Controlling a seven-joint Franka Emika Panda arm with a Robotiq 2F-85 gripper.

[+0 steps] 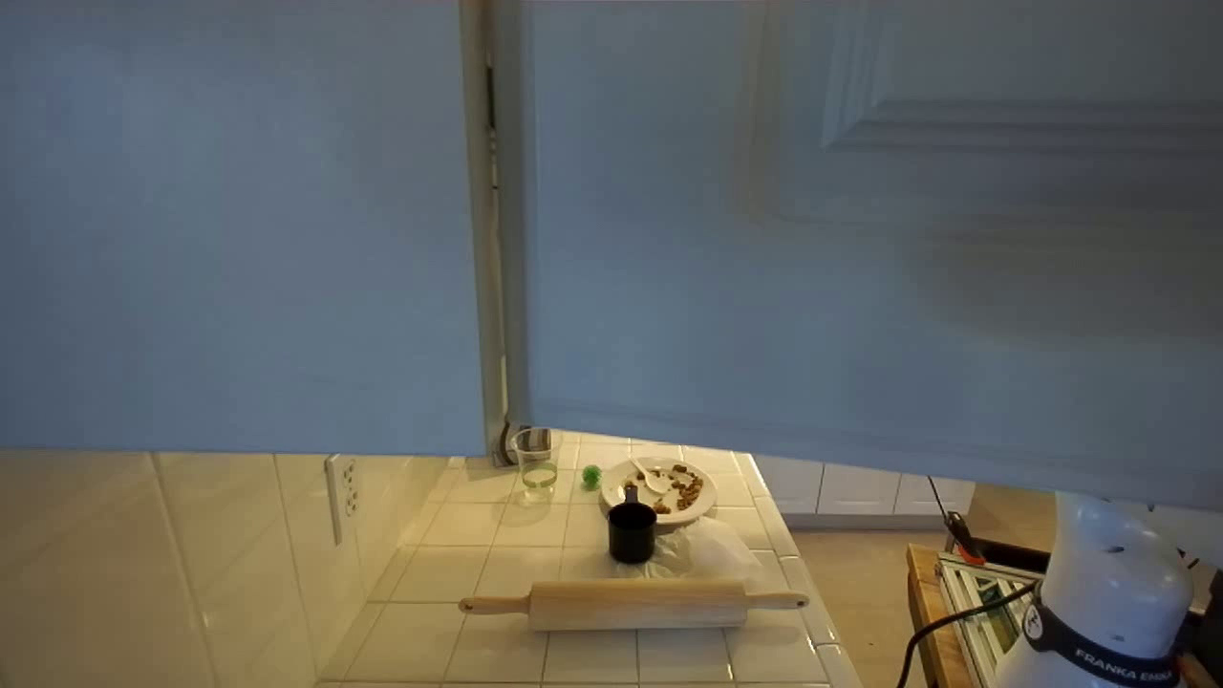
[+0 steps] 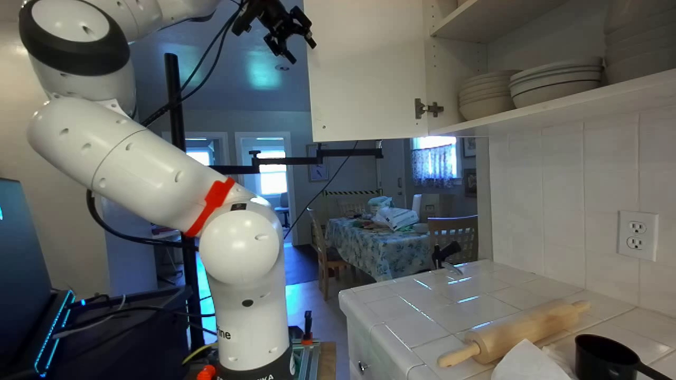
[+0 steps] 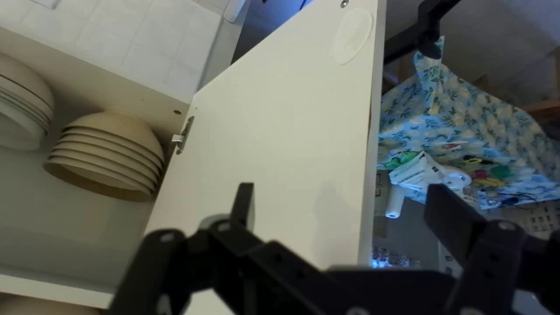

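Note:
A white cabinet door point(image 2: 367, 69) stands swung out on its hinge beside the open shelves. In exterior view 2 my gripper point(image 2: 301, 51) is high up, by the door's free edge, its fingers apart. The wrist view has my gripper open, one finger on each side of the door edge in the picture. Whether the door point(image 3: 273, 131) reaches in between the fingers or lies beyond them, I cannot tell. I see no object held. Exterior view 1 shows the door's outer face point(image 1: 871, 264), which hides my gripper.
Stacked bowls point(image 2: 557, 79) fill the lower shelf point(image 2: 564, 103). Below, the tiled counter point(image 2: 437, 304) carries a rolling pin point(image 1: 637, 604), a black cup point(image 1: 632, 534), a plate of food point(image 1: 701, 510) and a clear glass point(image 1: 535, 464). A black bar point(image 2: 285, 161) extends behind, below the door.

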